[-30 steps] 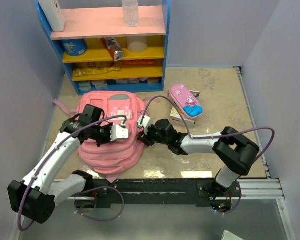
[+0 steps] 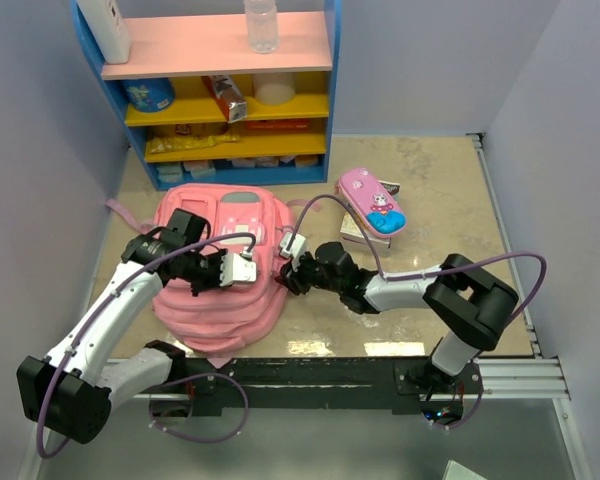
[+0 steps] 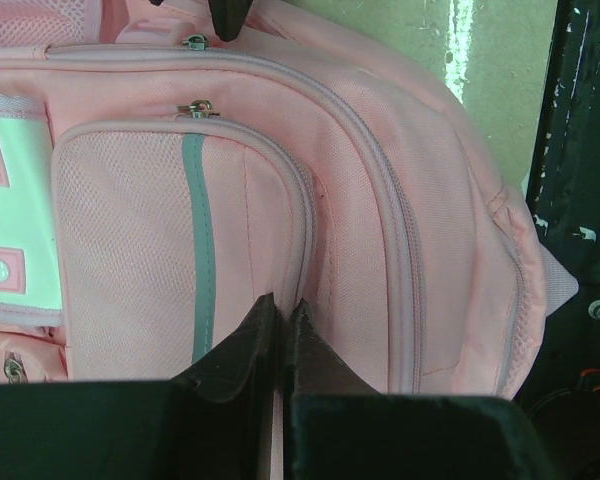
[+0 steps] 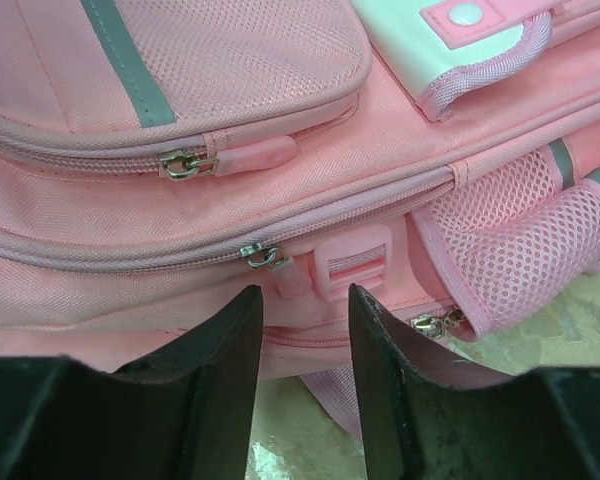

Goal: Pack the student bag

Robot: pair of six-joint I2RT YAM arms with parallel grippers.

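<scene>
The pink student bag (image 2: 230,325) lies flat in front of the shelf, with both grippers at it. My left gripper is shut on the piped edge of the bag's front pocket (image 3: 130,250). At the bag's right side, my right gripper stands part open, and nothing is clamped between its fingers. A zipper pull (image 4: 292,280) of the bag's main compartment lies just beyond the gap between those fingertips. That compartment's zipper (image 4: 110,265) looks closed where it shows. A pink pencil case (image 2: 360,190) rests on some books (image 2: 355,232), right of the bag.
Behind the bag stands a blue and yellow shelf (image 2: 330,95) with a clear bottle (image 2: 262,28) on its top board. Bare table (image 2: 450,200) lies to the right. The black front edge (image 2: 310,375) runs close to the bag.
The left arm has barely moved.
</scene>
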